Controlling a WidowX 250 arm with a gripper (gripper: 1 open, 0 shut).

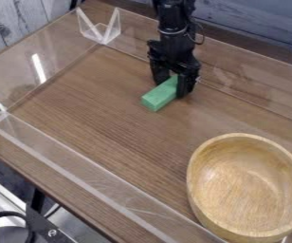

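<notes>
The black robot arm reaches down from the top centre of the camera view, its gripper (174, 74) low over a green block (157, 98) that lies at an angle on the wooden table (73, 123). The gripper's dark fingers are at the block's upper right end and hide part of it. Whether they are open or shut on the block, I cannot tell.
A large round pale wooden bowl (244, 190) fills the lower right. A white angular object (100, 26) is at the upper left. Dark cables lie at the bottom left corner. The table's middle and left are clear.
</notes>
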